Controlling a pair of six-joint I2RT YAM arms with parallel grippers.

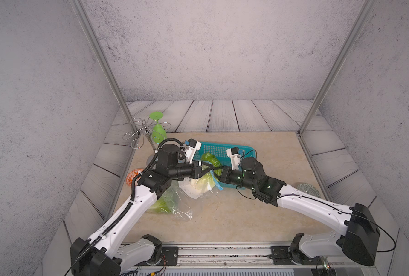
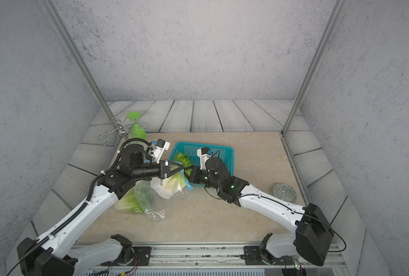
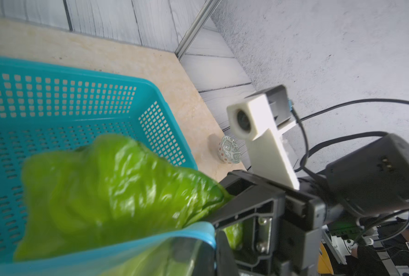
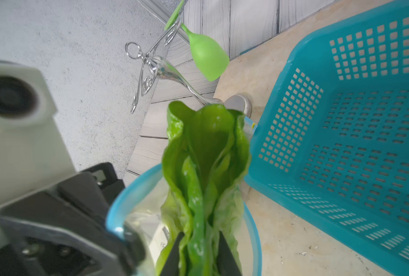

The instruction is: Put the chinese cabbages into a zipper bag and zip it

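A leafy green cabbage is mostly inside a clear zipper bag with a blue rim, its leaf end sticking out of the mouth. My right gripper is shut on those leaves, one finger on each side. The left gripper is shut on the bag's blue rim and keeps it up; the two grippers nearly touch. In the left wrist view the green leaves rise above the blue rim. Another cabbage lies in clear plastic on the table, partly beneath the left arm.
A teal basket stands behind the bag and looks empty in the right wrist view. A metal rack with green utensils and an orange bowl are at left, a patterned bowl at right. The front right table is clear.
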